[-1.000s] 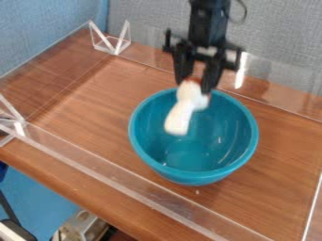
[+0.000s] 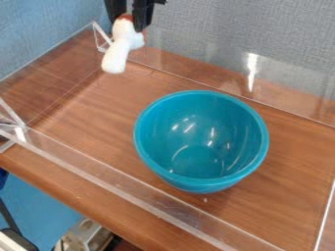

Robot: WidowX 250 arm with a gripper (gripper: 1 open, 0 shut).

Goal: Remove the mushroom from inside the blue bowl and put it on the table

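Observation:
The mushroom (image 2: 118, 51), white with a reddish part at its top, hangs in the air over the far left part of the wooden table (image 2: 92, 103). My black gripper (image 2: 127, 16), cut off by the top edge of the view, is shut on its upper end. The blue bowl (image 2: 147, 137) stands right of centre, upright and empty. Mushroom and gripper are both well to the left of the bowl and behind it.
A clear triangular bracket (image 2: 98, 36) stands at the back left, partly behind the mushroom. Clear low walls run along the table's edges. Bare wood lies left of the bowl.
Held in the gripper, the mushroom has risen out of the bowl and moved left and away from the camera. The bowl has stayed in place.

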